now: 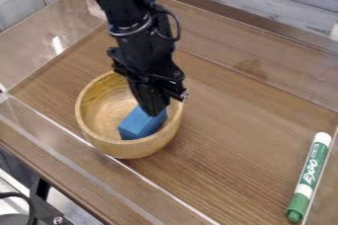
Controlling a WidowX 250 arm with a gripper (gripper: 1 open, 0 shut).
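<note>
My black gripper points down into a tan round bowl on the wooden table. Just beneath its tips a blue block lies in the bowl, partly hidden by the gripper. The fingers look shut; whether they touch the block I cannot tell.
A green and white marker lies at the table's right edge. The middle and right of the wooden table are clear except for the marker. A low clear edge runs along the left side, and a pale wooden wall stands at the back.
</note>
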